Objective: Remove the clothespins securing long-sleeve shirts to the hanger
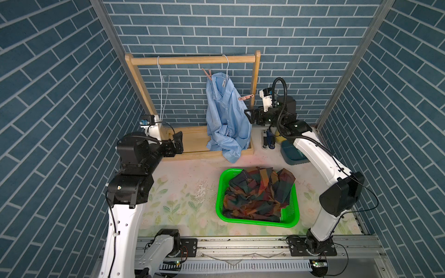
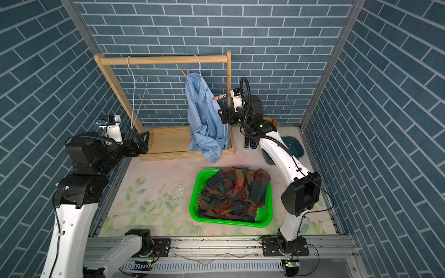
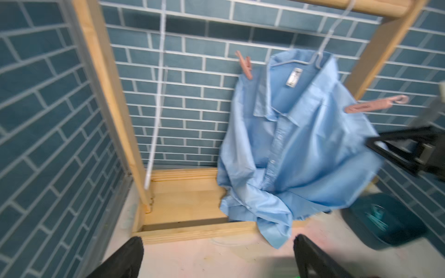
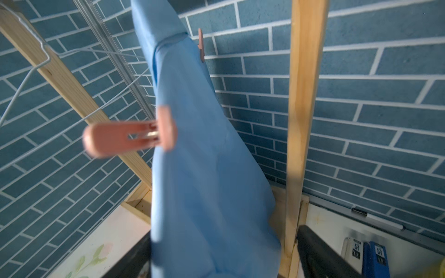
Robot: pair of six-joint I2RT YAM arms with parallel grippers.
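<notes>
A light blue long sleeve shirt (image 1: 227, 111) hangs on a white wire hanger (image 1: 227, 62). One pink clothespin (image 3: 244, 64) grips its left shoulder. Another clothespin (image 4: 125, 136) sticks out from the right shoulder, apart from my fingers. My right gripper (image 1: 248, 115) is beside the shirt's right side, below that pin. Its fingers (image 4: 319, 254) are spread, with blue cloth visible beyond the gap; I cannot tell whether they touch the cloth. Left of the shirt, in front of the rack's base, my left gripper (image 1: 179, 142) is open and empty, its fingers (image 3: 122, 259) far apart.
The wooden rack's right post (image 4: 303, 115) stands close to my right gripper. An empty hanger (image 3: 160, 92) hangs at left. A green basket (image 1: 221, 190) holds a dark plaid garment (image 1: 255, 194). A teal bin (image 3: 384, 222) sits back right. The table's front left is clear.
</notes>
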